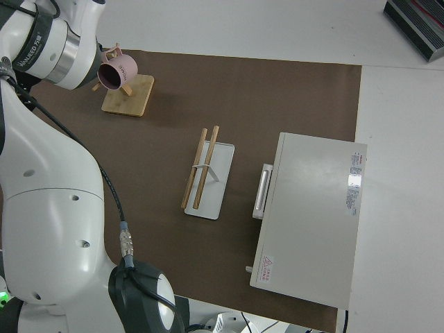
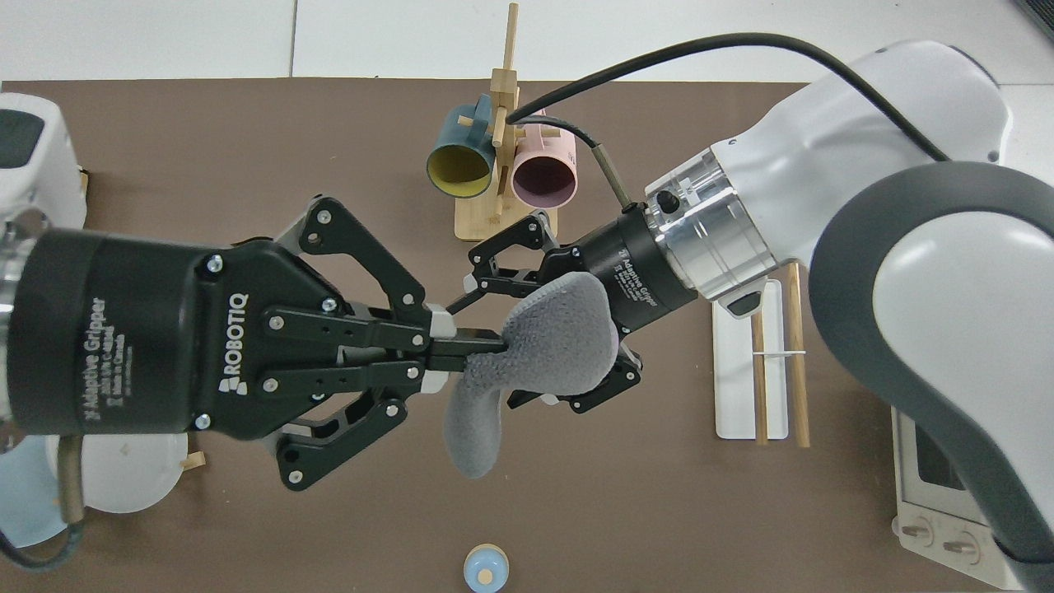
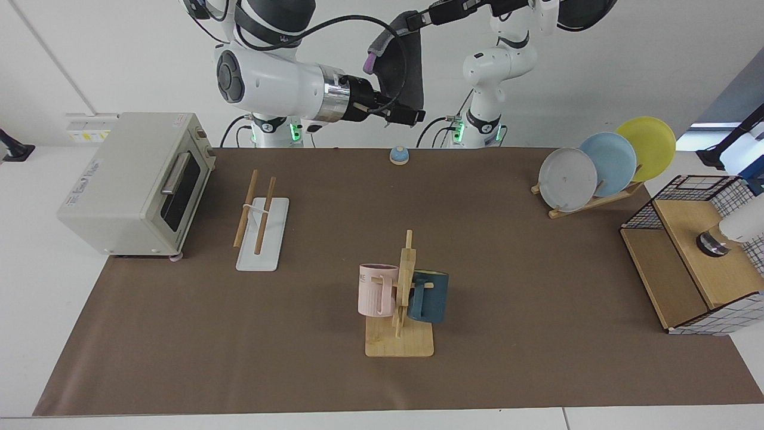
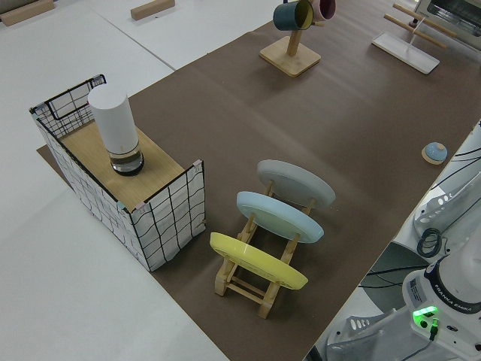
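Observation:
A grey fuzzy cloth [image 2: 553, 336] hangs from the tips of the black gripper coming from the left in the top view, my left gripper [image 2: 484, 346], which is shut on it. My right gripper [image 2: 538, 326], arriving from the right, is spread behind the cloth, which hides its fingertips; I cannot tell whether it holds the cloth. In the left view the grey cloth [image 3: 394, 64] hangs high between the two arms, with a purple part at its edge.
A mug tree with a teal mug [image 2: 459, 148] and pink mug [image 2: 543, 163], a white rack [image 2: 731, 375] with wooden bars, a toaster oven [image 3: 136, 179], a plate rack with plates [image 3: 566, 179], a wire shelf [image 3: 673, 265] and a small blue object [image 2: 485, 569] surround clear mat.

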